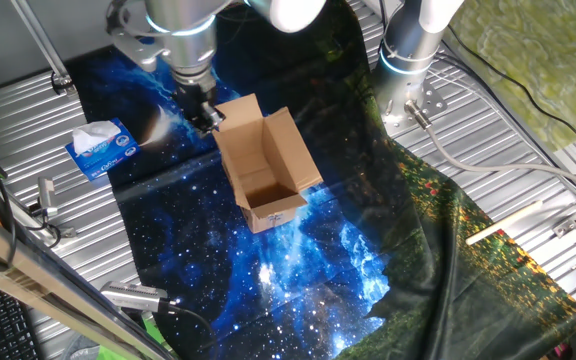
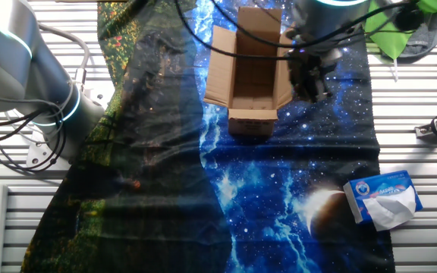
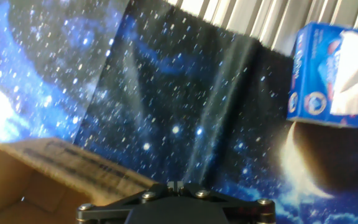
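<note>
An open cardboard box (image 1: 274, 162) stands on the space-print cloth, its flaps spread and the part of its inside that shows bare. My gripper (image 1: 212, 122) hangs beside the box's left long side in exterior view 1, near its far corner. From the opposite side, exterior view 2 has the gripper (image 2: 314, 89) at the right of the box (image 2: 253, 80), close to its right flap. At the bottom of the wrist view the gripper has its fingertips together, with nothing visible between them. A cardboard flap (image 3: 73, 163) lies just left of them. Whether they touch it, I cannot tell.
A blue tissue box (image 1: 102, 150) sits at the cloth's left edge. The base of my arm (image 1: 408, 65) stands at the back right. Cables (image 2: 279, 49) cross exterior view 2. The cloth (image 1: 298, 300) in front of the box is clear.
</note>
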